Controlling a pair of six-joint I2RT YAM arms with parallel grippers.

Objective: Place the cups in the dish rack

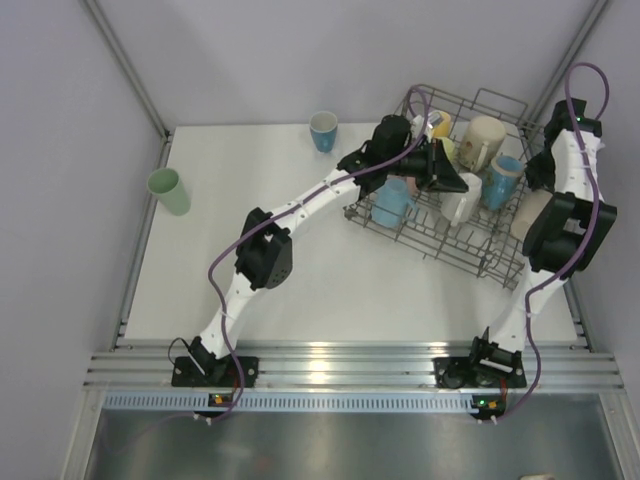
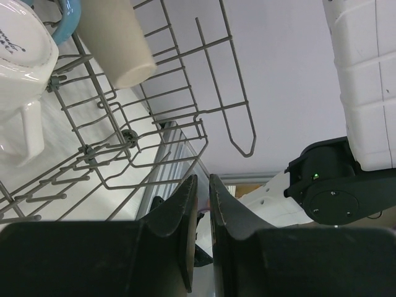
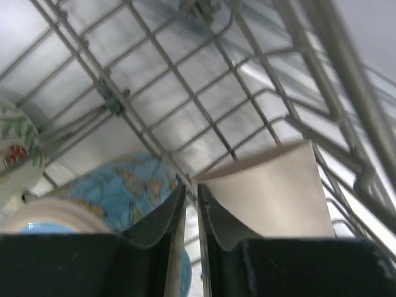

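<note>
The dish rack holds several cups: a white one, a blue one, a light blue one, a beige mug and a tan cup at the right edge. Outside it, a green cup and a blue cup rest on the table. Over the white cup, my left gripper is narrowly open and empty. My right gripper, also narrowly open, is beside the tan cup's rim; whether they touch is unclear.
Yellow and lime cups are partly behind the left arm. The rack's wire frame rises around both grippers. Bare table spreads left of the rack, with a wall behind.
</note>
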